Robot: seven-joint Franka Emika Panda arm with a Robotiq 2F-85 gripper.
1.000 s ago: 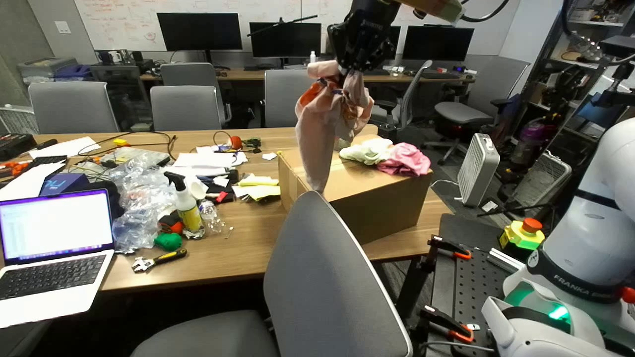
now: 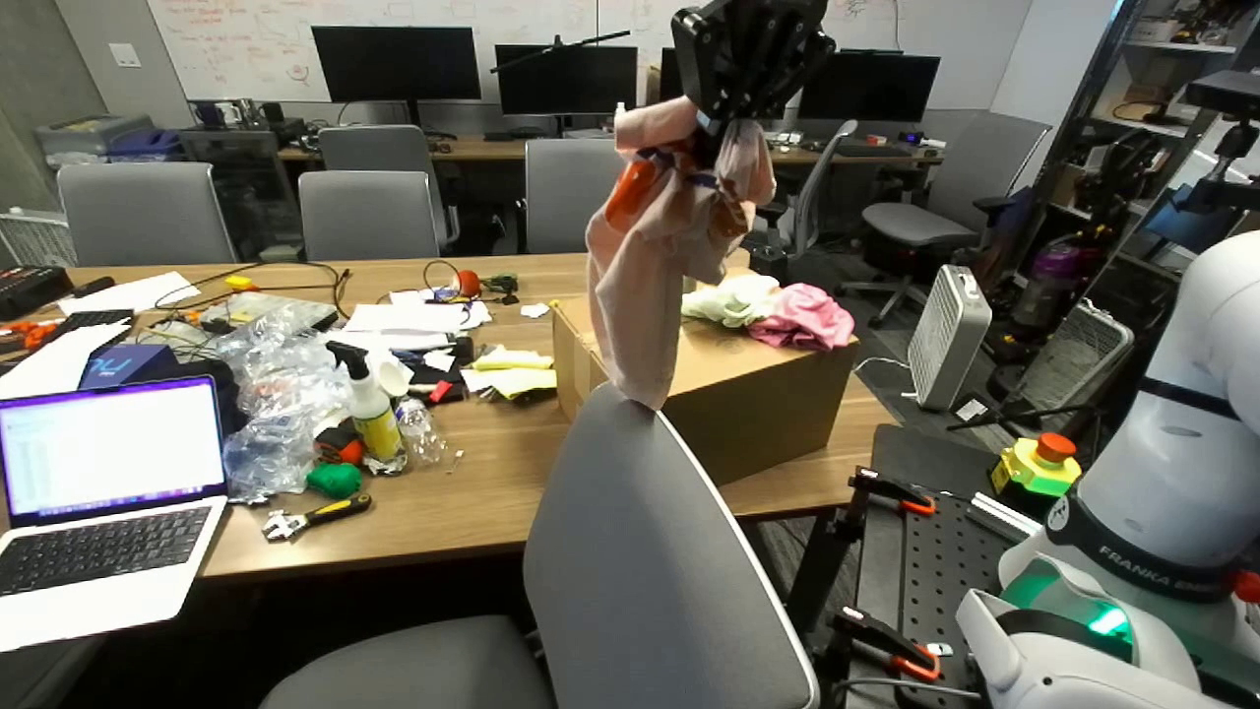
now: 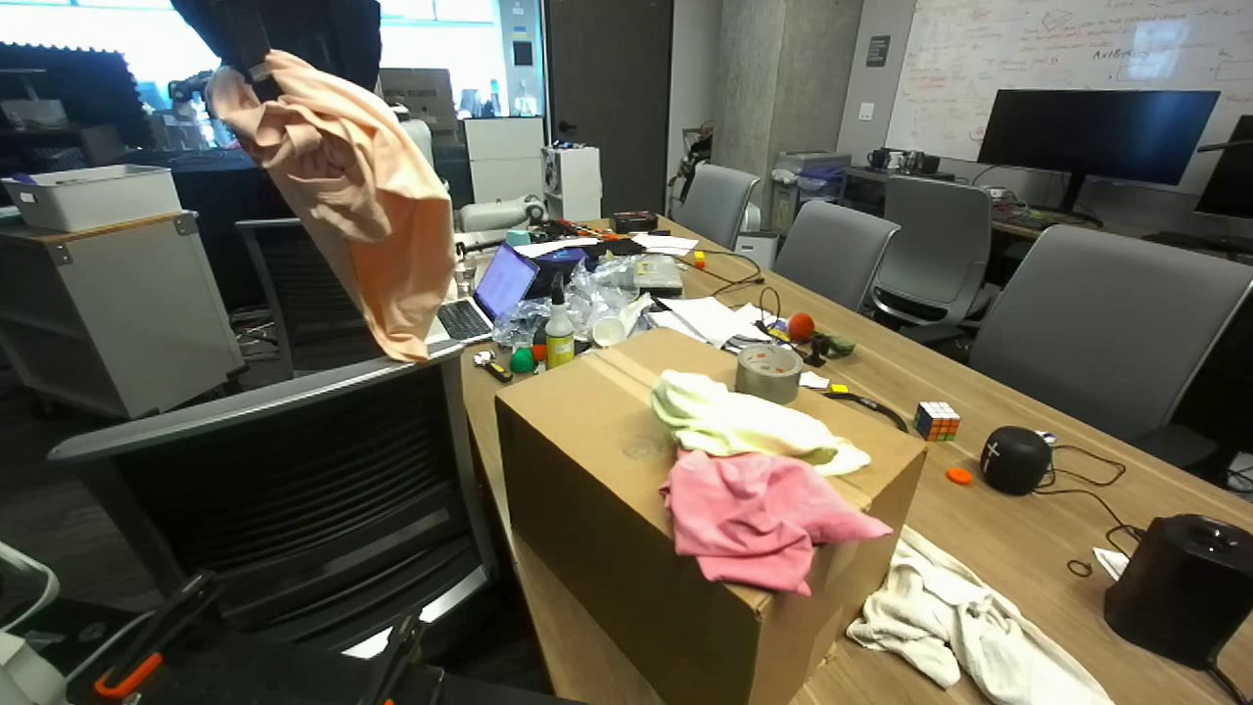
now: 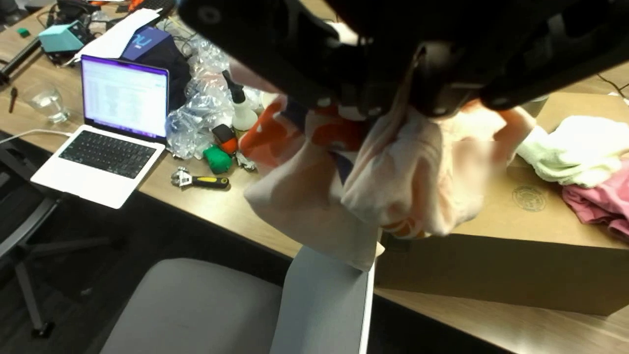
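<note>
A peach cloth with orange and dark blue print (image 2: 638, 284) hangs bunched from my gripper (image 2: 712, 118), which is shut on its upper part. Its long tail reaches down to the top of a grey chair's backrest (image 2: 661, 555) in exterior view 1; whether it touches there I cannot tell. In exterior view 2 the same cloth (image 3: 364, 200) dangles over the chair's top edge, left of the cardboard box. The wrist view shows folds of the cloth (image 4: 407, 177) spilling below the dark fingers, hiding the fingertips.
On the cardboard box (image 3: 587, 435) lie a pale green cloth (image 3: 752, 423), a pink cloth (image 3: 764, 517) and a tape roll (image 3: 769, 374). A white cloth (image 3: 975, 623) rests on the table beside it. A laptop (image 2: 112, 496), spray bottle (image 2: 373, 414) and wrench (image 2: 316, 516) occupy the table's left part.
In exterior view 1 my gripper and the hanging cloth have shifted slightly right and appear larger.
</note>
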